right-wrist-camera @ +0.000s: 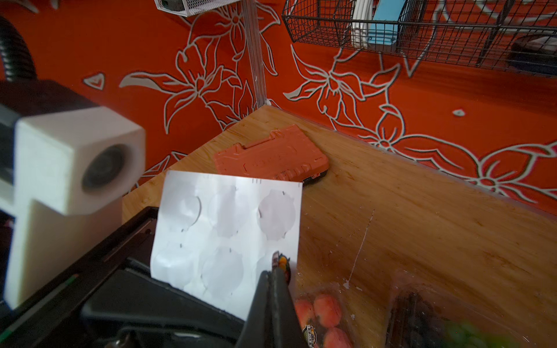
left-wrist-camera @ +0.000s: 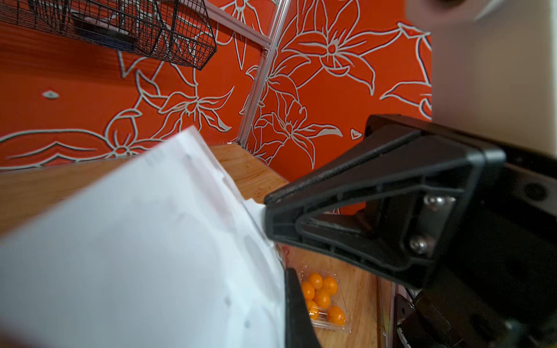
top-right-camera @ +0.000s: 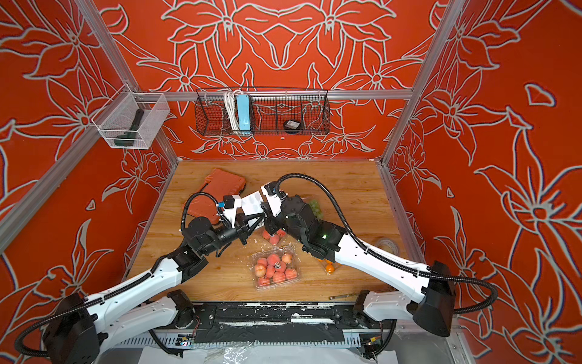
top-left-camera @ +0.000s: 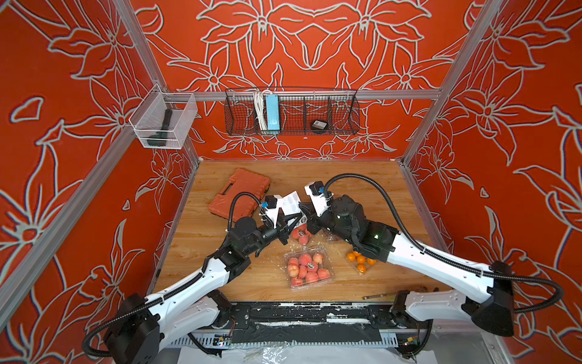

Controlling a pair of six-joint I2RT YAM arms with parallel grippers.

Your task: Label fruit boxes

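A white label sheet (right-wrist-camera: 226, 223) stands up from my left gripper (top-left-camera: 293, 219), which is shut on its lower part. Its upper round spots are bare. One printed fruit label (right-wrist-camera: 282, 264) shows at the sheet's right edge. My right gripper is shut there, its tips pinching the label; how far it is off the backing cannot be told. In the left wrist view the sheet hides most of the left fingers. Below lie a large clear box of peaches (top-left-camera: 308, 268), a smaller peach box (top-left-camera: 301, 235) bearing a sticker, orange fruit (top-left-camera: 361, 259) and green grapes (top-right-camera: 315, 208).
An orange case (top-left-camera: 240, 193) rests at the back left of the wooden table. A black wire basket (top-left-camera: 291, 115) and a white one (top-left-camera: 163, 118) hang on the walls. A thin stick (top-left-camera: 382, 296) lies near the front right edge. The back middle is clear.
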